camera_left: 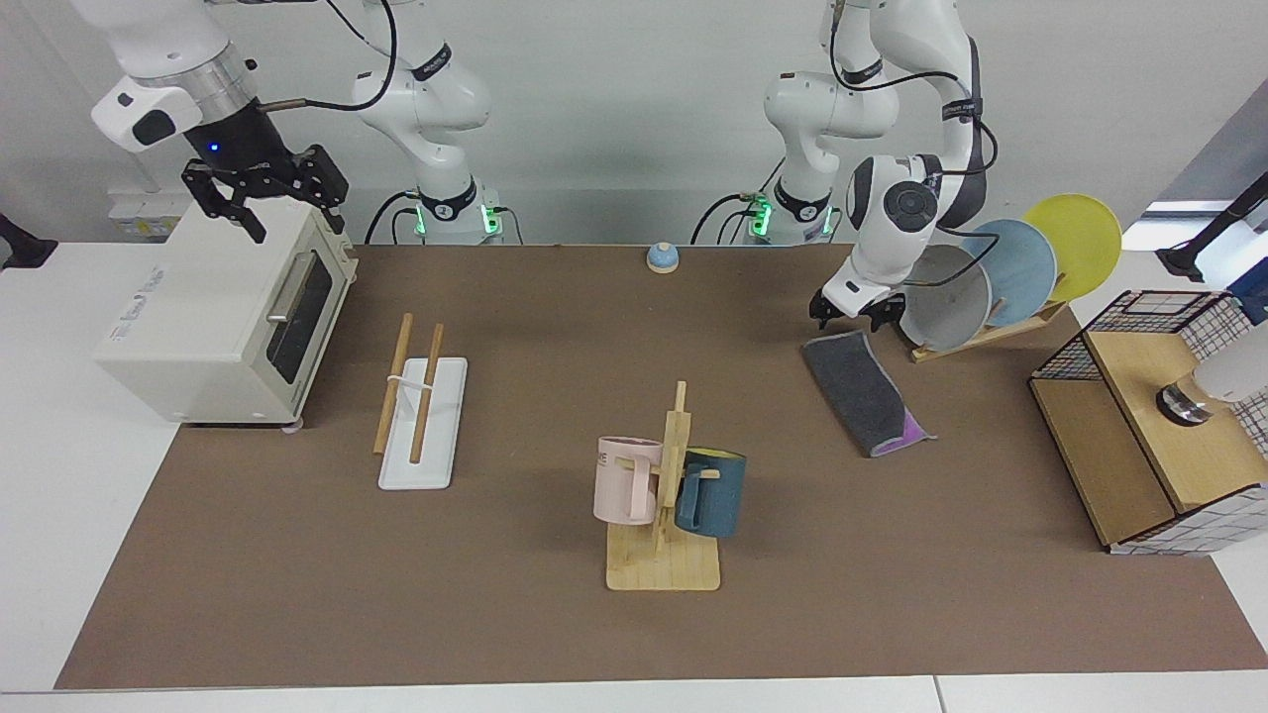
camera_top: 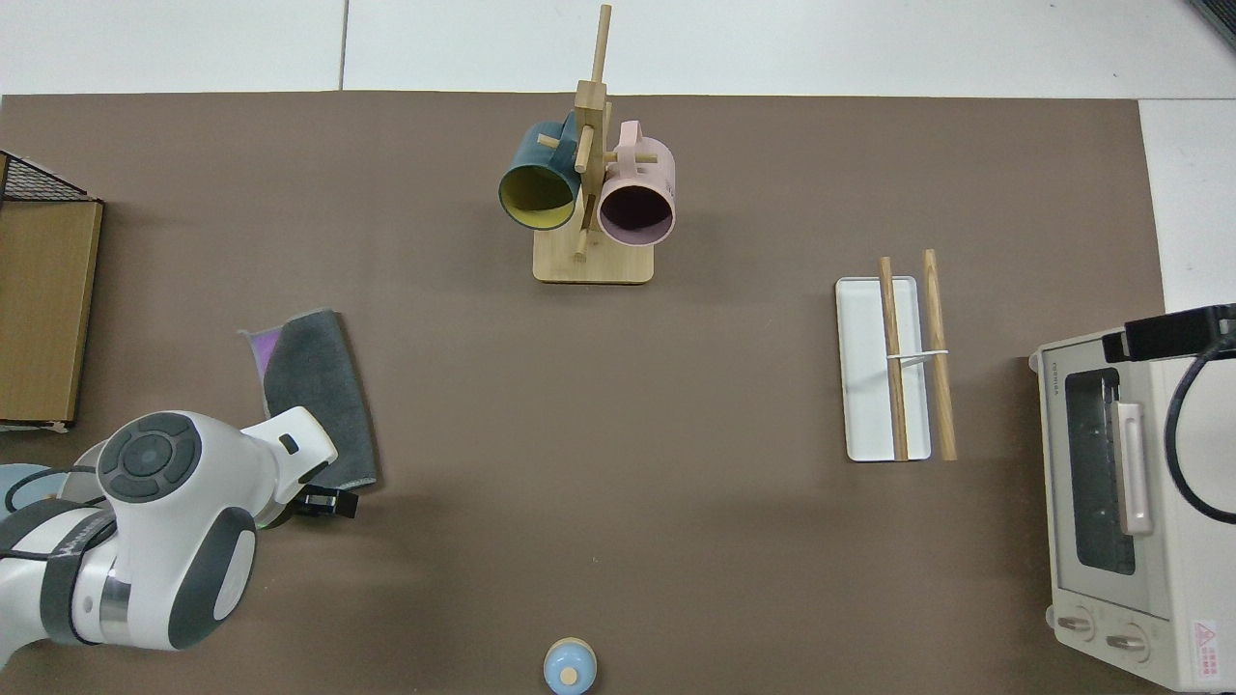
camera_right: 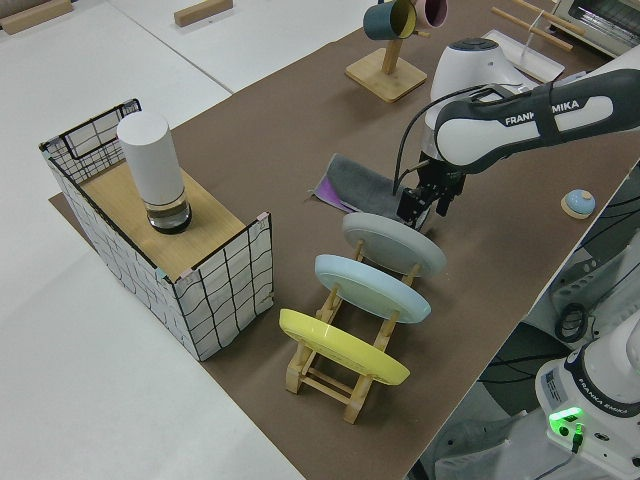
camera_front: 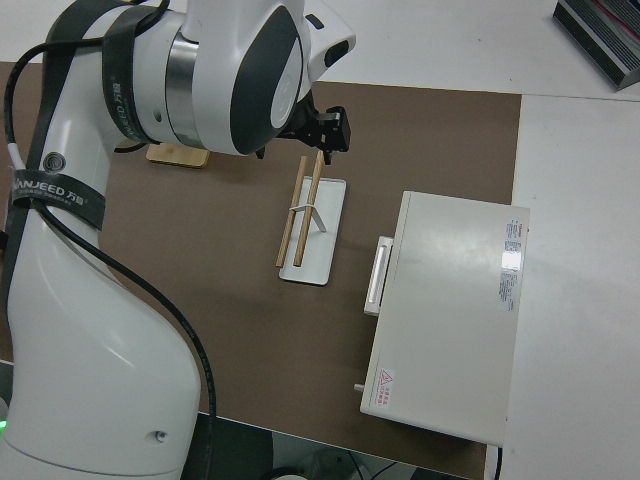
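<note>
One arm's gripper [camera_top: 327,500] is low beside the grey-purple cloth [camera_top: 316,394] and in front of the plate rack with grey, blue [camera_right: 372,290] and yellow plates; whether it is open or shut is hard to tell. The other arm's gripper [camera_left: 264,190] hangs over the white toaster oven [camera_left: 220,345]. A wooden mug tree [camera_top: 591,261] holds a teal mug [camera_top: 535,180] and a pink mug [camera_top: 643,174].
A white tray with two wooden sticks [camera_top: 863,371] lies right of centre. A wire-sided wooden shelf [camera_top: 41,313] stands at the side with a white cylinder on it. A small blue round object [camera_top: 569,668] sits at the near edge. The table's middle is clear.
</note>
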